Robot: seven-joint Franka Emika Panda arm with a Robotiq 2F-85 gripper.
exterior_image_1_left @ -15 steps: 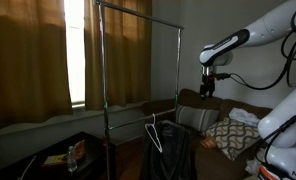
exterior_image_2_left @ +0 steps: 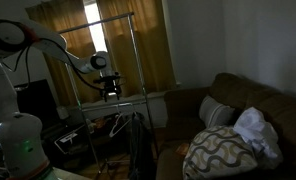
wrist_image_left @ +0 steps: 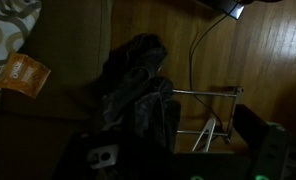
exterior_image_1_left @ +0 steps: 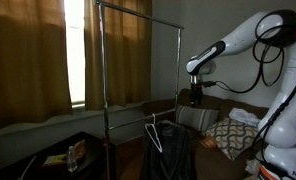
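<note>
My gripper [exterior_image_1_left: 196,98] hangs high in the air, pointing down, to the right of the metal clothes rack [exterior_image_1_left: 104,70]. The dark fingers are hard to make out, but nothing shows held between them. In the wrist view a dark garment [wrist_image_left: 138,75] lies below the gripper, and a white hanger [wrist_image_left: 205,134] is beside the rack's lower bars. Exterior view 1 shows the white hanger [exterior_image_1_left: 153,135] on a low bar of the rack, with the dark garment [exterior_image_1_left: 168,150] draped just right of it.
A brown sofa [exterior_image_2_left: 273,100] with a patterned pillow [exterior_image_2_left: 216,152] and a white cloth [exterior_image_2_left: 256,130] stands on the right. An orange packet [wrist_image_left: 23,75] lies by the pillow. The dark table [exterior_image_1_left: 48,160] at left carries small items. Curtains [exterior_image_1_left: 28,60] hang behind.
The arm has swung left and slightly down, bringing the gripper closer to the rack. The garment and hanger look unmoved.
</note>
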